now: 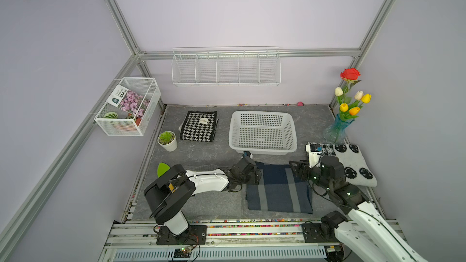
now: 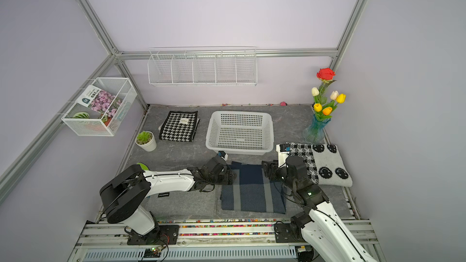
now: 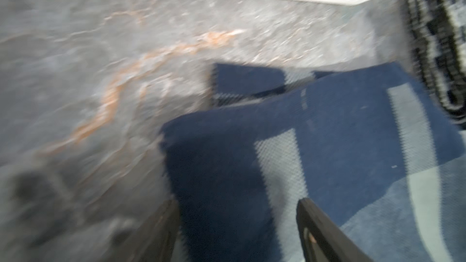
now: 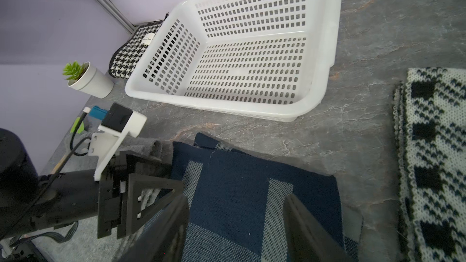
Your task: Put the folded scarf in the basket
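Note:
On the table's front half lies the folded navy scarf (image 1: 279, 194) with grey stripes, flat and with a slightly uneven far edge. The white perforated basket (image 1: 262, 149) stands behind it, empty. At the scarf's left side, my left gripper is open above the cloth's left edge, with no cloth visibly pinched. My right gripper also stands open, over the scarf's right part, its fingers (image 4: 310, 233) apart and nothing gripped. Whether the fingertips touch the cloth cannot be seen.
A patterned white-and-black knit (image 2: 335, 167) lies to the right, below a flower vase (image 1: 336, 132). At the back left are a houndstooth cloth (image 1: 199, 127) and a potted plant (image 1: 168, 140). A narrow bare strip separates basket and scarf.

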